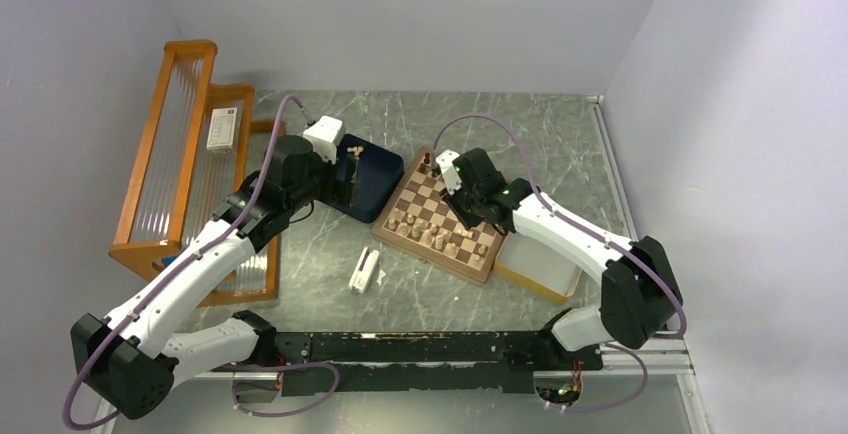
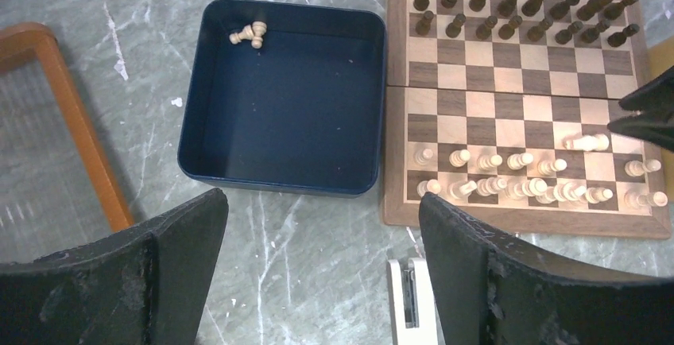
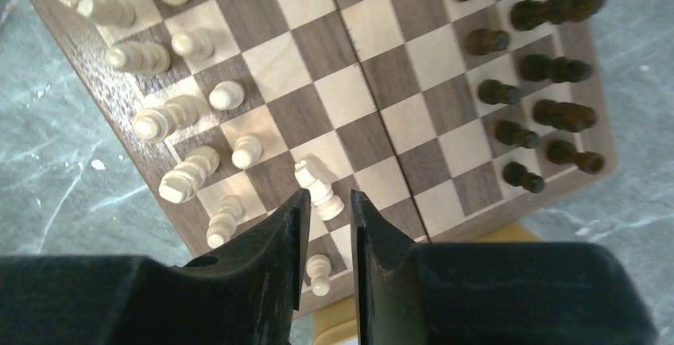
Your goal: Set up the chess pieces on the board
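On the wooden chessboard [image 2: 482,108], dark pieces [image 2: 520,3] fill two rows at the far side. White pieces [image 3: 182,112] stand along the near side. One white piece [image 3: 319,189] lies on its side, a little in from the white rows. Over that piece is my right gripper, its fingers parted by a narrow gap, with nothing held between them. In the blue tray [image 2: 286,106], a few white pieces [image 2: 251,33] lie together in the upper left corner. My left gripper is wide open and empty near the tray.
A white device [image 2: 412,301] lies on the marble table in front of the board. Right of the board is a yellow-edged box [image 1: 540,266]. The wooden rack [image 1: 190,169] stands at the left.
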